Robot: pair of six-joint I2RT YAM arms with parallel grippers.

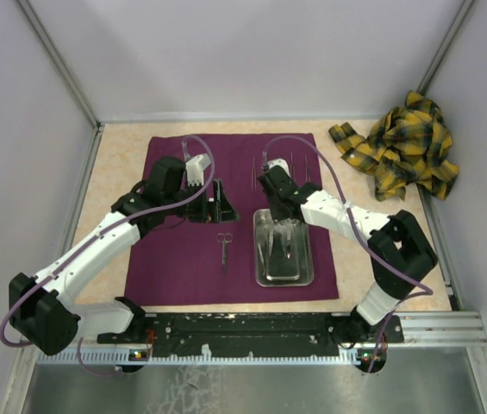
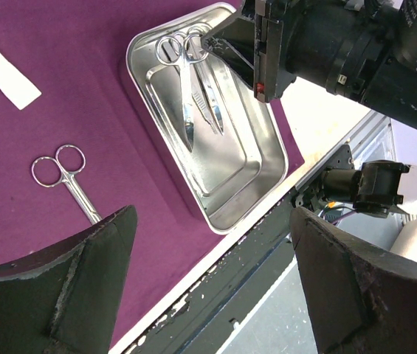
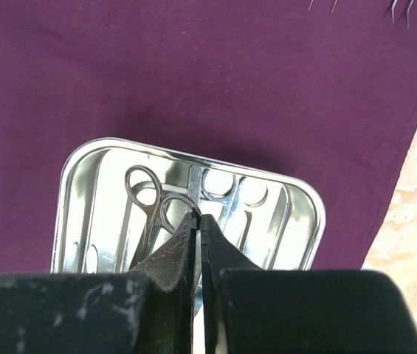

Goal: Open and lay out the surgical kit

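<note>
A steel tray [image 1: 302, 274] on the purple cloth [image 1: 174, 276] holds several steel scissor-like instruments [image 2: 187, 110]. My right gripper is shut over the tray, its tips at a ring handle in the right wrist view; whether anything is pinched there is unclear. My left gripper [image 1: 219, 209] stands open left of the tray, above a pair of scissors [image 2: 75, 184] lying on the cloth. Several thin instruments [image 1: 292, 168] lie in a row behind the tray, partly hidden by the right arm.
A yellow-and-black checked cloth [image 1: 411, 142] is bunched at the back right. A white strip [image 2: 5, 74] lies on the purple cloth. The front left of the purple cloth is mostly clear.
</note>
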